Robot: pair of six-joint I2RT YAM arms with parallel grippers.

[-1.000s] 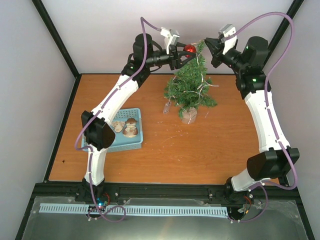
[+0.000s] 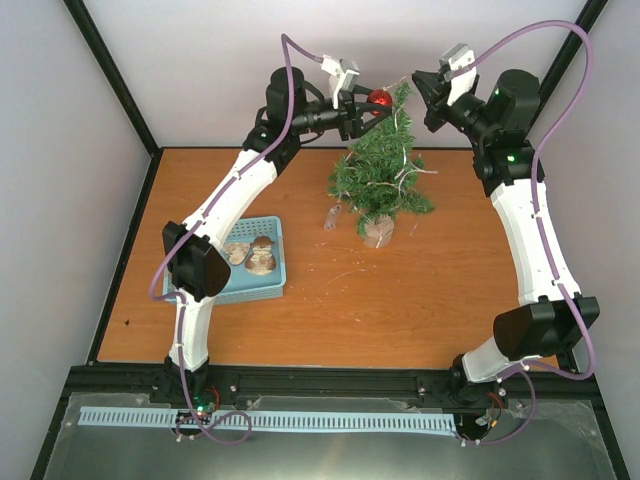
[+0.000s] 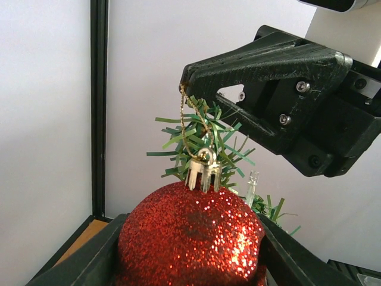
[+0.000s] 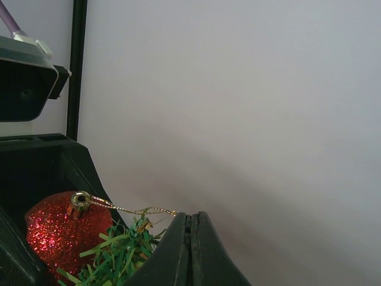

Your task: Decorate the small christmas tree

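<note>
A red glitter ball (image 3: pixel 190 235) with a gold cap is clamped in my left gripper (image 2: pixel 380 99), beside the top of the small green Christmas tree (image 2: pixel 380 165). From the cap, its gold loop (image 3: pixel 183 122) stretches up to the tips of my right gripper (image 2: pixel 417 77). The right fingers (image 4: pixel 205 253) are closed together, and the loop's far end meets their tips, pinched there. In the right wrist view, green tree tips (image 4: pixel 128 253) lie below the loop. The loop is not around any branch that I can see.
At the left of the table, a blue basket (image 2: pixel 250 293) holds several brown-and-white ornaments (image 2: pixel 261 258). A clear small item (image 2: pixel 332 217) hangs at the tree's left side. The wooden table's front (image 2: pixel 350 320) is free.
Over the last second my right gripper has shifted slightly back and to the right, away from the ball. The left gripper, ball and tree have stayed put.
</note>
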